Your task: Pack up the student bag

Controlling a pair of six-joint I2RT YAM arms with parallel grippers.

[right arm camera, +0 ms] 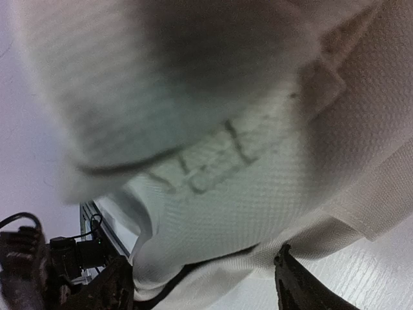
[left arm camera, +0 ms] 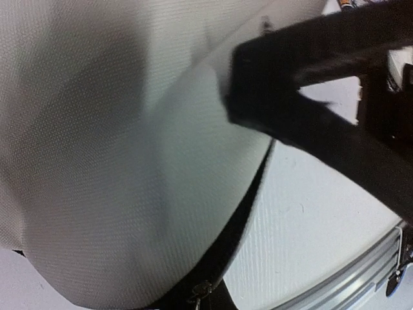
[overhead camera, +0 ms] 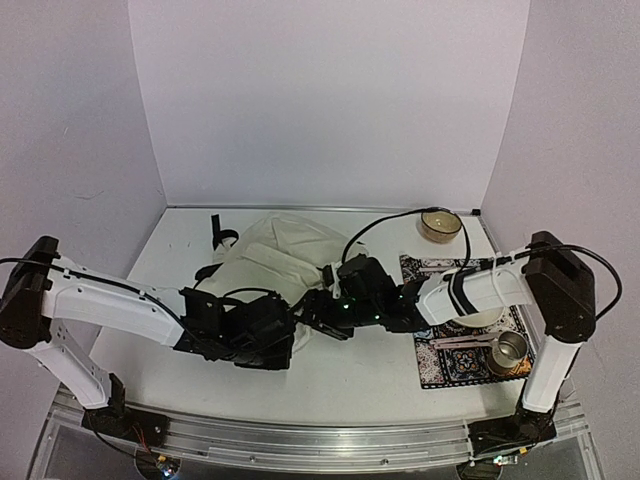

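The cream fabric bag [overhead camera: 270, 255] lies left of centre on the table, its front part hidden under both arms. In the left wrist view, the bag's pale cloth [left arm camera: 148, 181] with a dark inner edge runs down to my left gripper, whose fingertips look shut on that edge. My right gripper is open at the bag's mouth, a fold of cloth [right arm camera: 213, 223] between and above its fingers, not visibly pinched. From above, the right gripper [overhead camera: 318, 314] almost touches the left hand.
On the right, a patterned cloth [overhead camera: 440, 372] bears a metal cup [overhead camera: 508, 350], pale utensils [overhead camera: 465, 342] and a plate [overhead camera: 480, 319] partly under the right arm. A brown bowl [overhead camera: 440, 224] stands behind. Front centre of the table is clear.
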